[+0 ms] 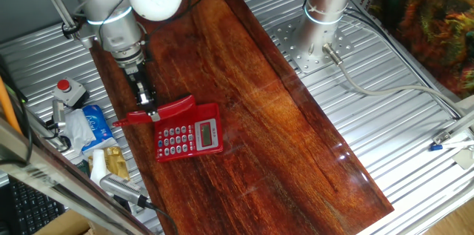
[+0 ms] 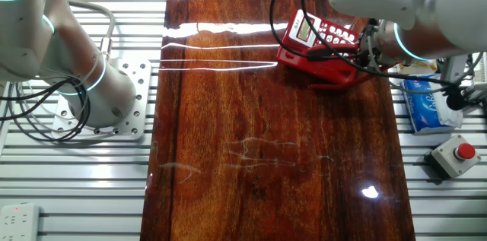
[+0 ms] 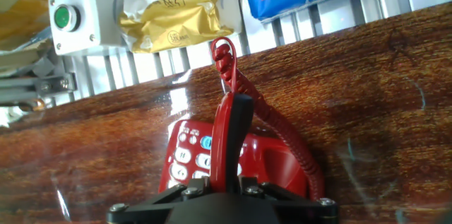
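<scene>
A red desk phone [image 1: 189,133] with grey keys and a small display lies on the wooden table, near its left edge in exterior view 1. Along the keypad's upper side runs its curved red handset [image 1: 175,108]. My gripper [image 1: 153,115] reaches down to the handset's middle and is shut on it. In the wrist view the handset [image 3: 222,139] stands edge-on between the dark fingers, covering part of the phone body [image 3: 185,157]. Whether it is clear of the base is hard to tell. The coiled red cord [image 3: 282,128] curves beside it.
Beyond the table's edge sit a blue packet [image 1: 96,127], a gold packet [image 3: 173,22] and a box with a red button [image 1: 67,92]. The base of my own arm [image 1: 324,24] stands at the right. Most of the wooden table [image 1: 274,153] is bare.
</scene>
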